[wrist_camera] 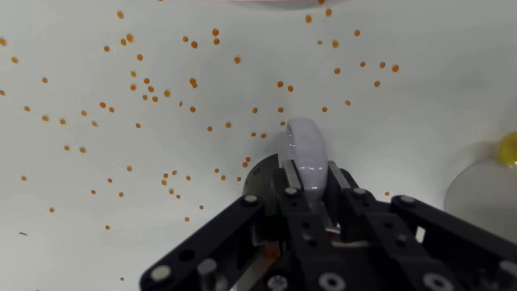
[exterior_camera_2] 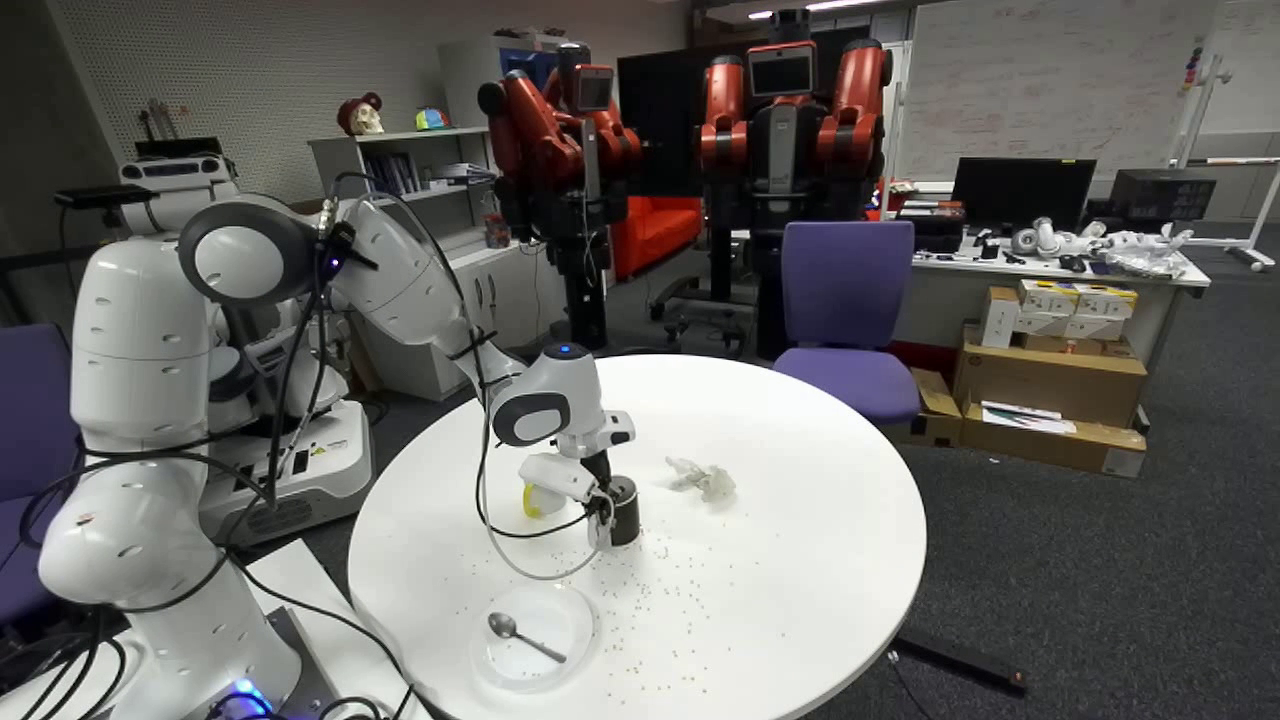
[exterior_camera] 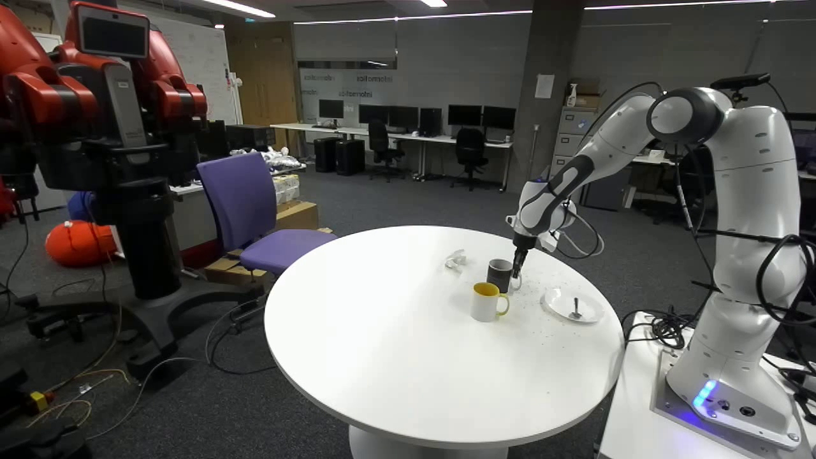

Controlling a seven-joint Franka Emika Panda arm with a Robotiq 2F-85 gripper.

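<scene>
A dark mug point(exterior_camera: 498, 276) with a white handle point(wrist_camera: 306, 140) stands upright on the white round table point(exterior_camera: 367, 336). My gripper is shut on that handle, with one finger on each side of it. In exterior view 2 the dark mug point(exterior_camera_2: 625, 516) shows beside the gripper, its base apparently on the table. The fingers and palm cover much of the mug in the wrist view. A white mug with a yellow inside point(exterior_camera: 483, 305) stands close by, apart from the gripper.
A white plate point(exterior_camera_2: 582, 612) bearing a spoon point(exterior_camera_2: 525, 637) lies near the arm's side of the table. Crumpled clear plastic point(exterior_camera_2: 704, 480) sits beyond the dark mug. Many small orange beads are scattered across the tabletop. The table's side farthest from the arm is clear.
</scene>
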